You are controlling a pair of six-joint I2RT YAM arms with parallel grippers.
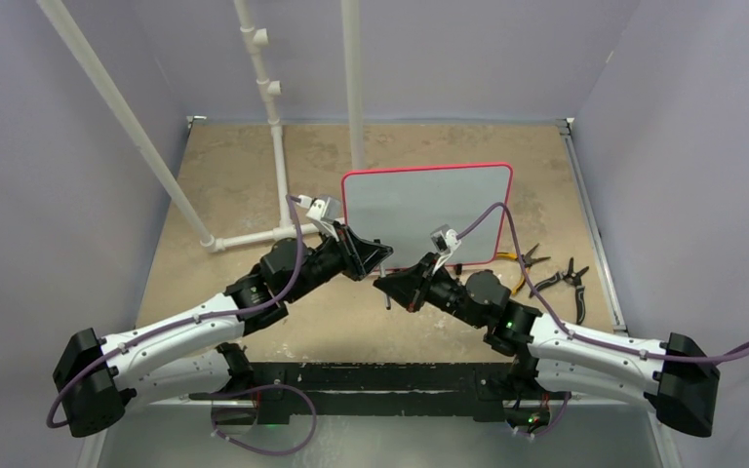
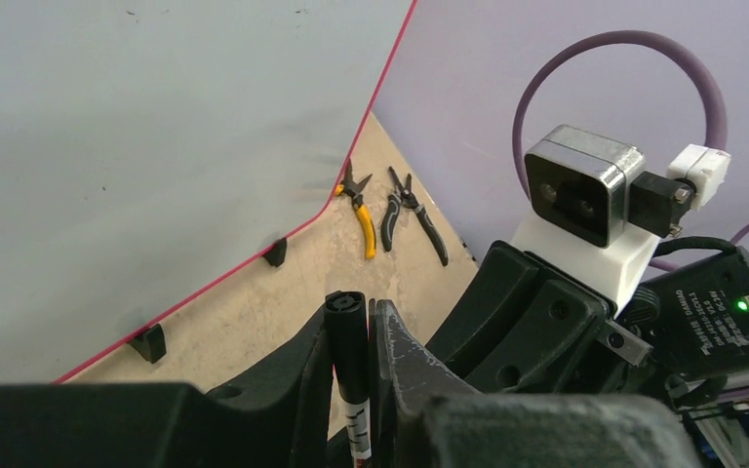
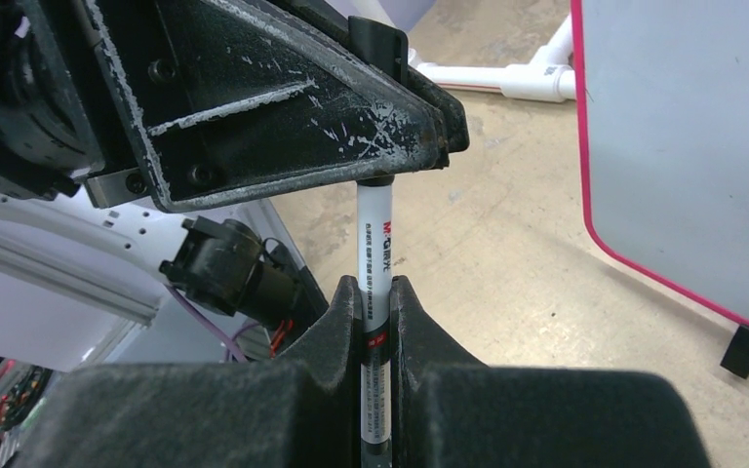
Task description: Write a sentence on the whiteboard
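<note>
A white-barrelled marker pen (image 3: 374,234) with black ends stands upright between my two grippers. My left gripper is shut on its black upper end, which pokes up between the fingers. Lower down, my right gripper is shut on the white barrel, just below the left one. From above, the pen's lower end (image 1: 388,304) shows beneath the right fingertips. Behind the grippers, the whiteboard (image 1: 427,210) with its red rim leans upright; only a few tiny dark specks show on it in the left wrist view.
Yellow-handled pliers (image 1: 524,265) and black-handled pliers (image 1: 571,280) lie right of the board. White pipes (image 1: 280,166) stand at the left and back. Small black feet (image 2: 149,343) support the board's lower edge. The floor in front is clear.
</note>
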